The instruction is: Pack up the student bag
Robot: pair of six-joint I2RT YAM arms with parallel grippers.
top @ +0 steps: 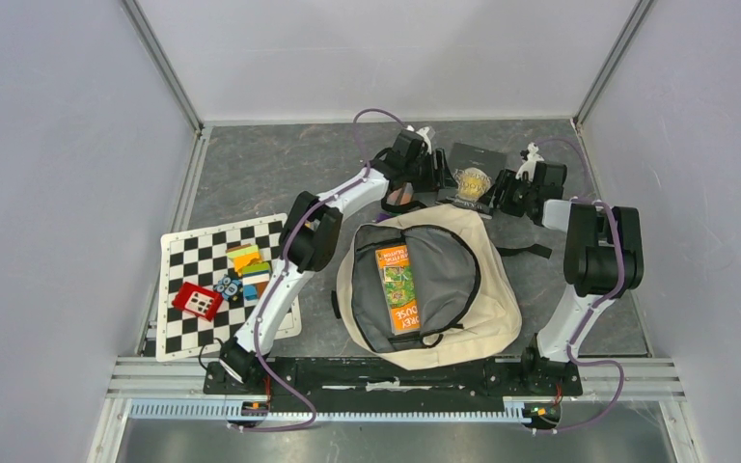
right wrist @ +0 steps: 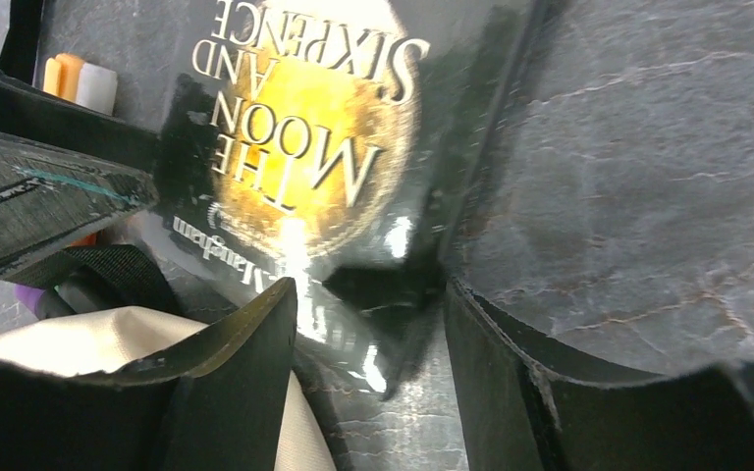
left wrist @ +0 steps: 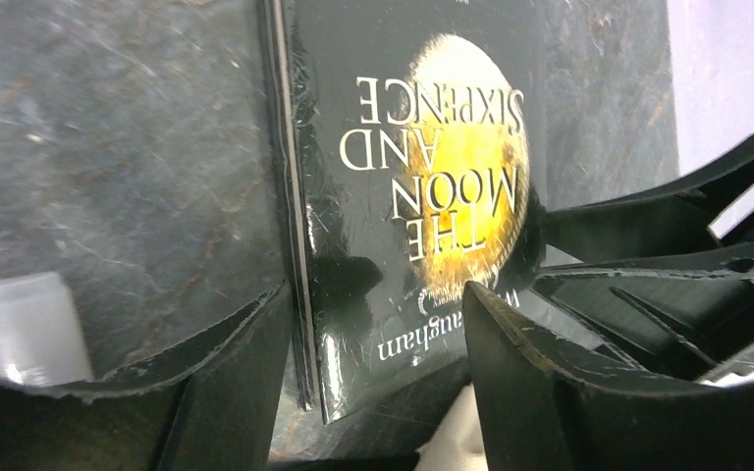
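The black book "The Moon and Sixpence" (top: 473, 164) (left wrist: 412, 196) (right wrist: 304, 147) lies on the table behind the bag. My left gripper (top: 434, 169) is at its left edge, part open, a fingertip by the page edge and the other over the cover. My right gripper (top: 502, 193) is at the opposite edge, also part open, one fingertip over the cover, one beside the edge. The cream and grey bag (top: 487, 299) lies open in front, with an orange book (top: 397, 289) inside.
A checkered board (top: 183, 328) with a red item and several small toys is at the left. Markers (right wrist: 93, 83) and a dark strap (right wrist: 108, 270) lie just left of the black book. The back-left of the table is clear.
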